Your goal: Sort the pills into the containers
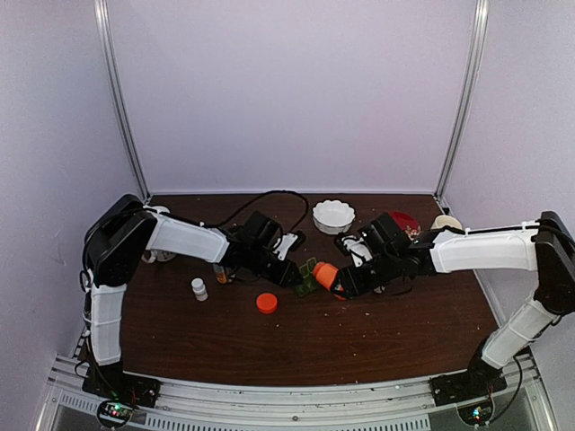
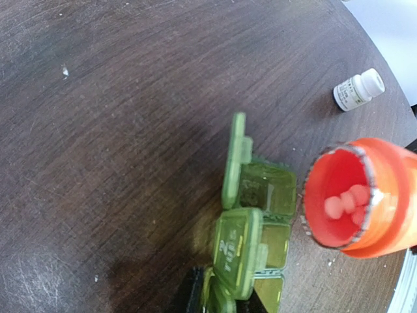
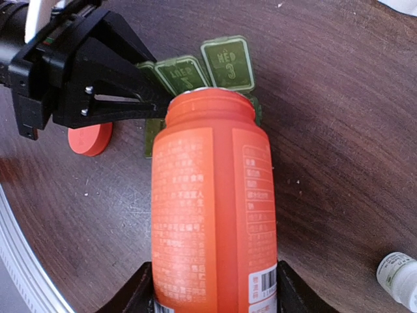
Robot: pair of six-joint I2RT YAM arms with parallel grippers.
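Observation:
My right gripper is shut on an orange bottle (image 3: 212, 215). The bottle is tipped on its side, its uncapped mouth facing the green pill box (image 2: 270, 189), and several pills (image 2: 348, 203) lie inside near the opening. Beside the mouth, the pill box rests on the table with several lids raised. No pills can be made out in its compartments. My left gripper (image 1: 293, 275) is at one end of the box, its fingers either side of a raised lid (image 2: 236, 251); whether they press on it is unclear. An orange cap (image 1: 267, 303) lies on the table.
A small white bottle (image 1: 199, 288) stands left of the cap. Behind the arms are a white fluted bowl (image 1: 333, 216), a red bowl (image 1: 404, 220) partly covered by my right arm, and a pale cup (image 1: 446, 223). The front of the table is clear.

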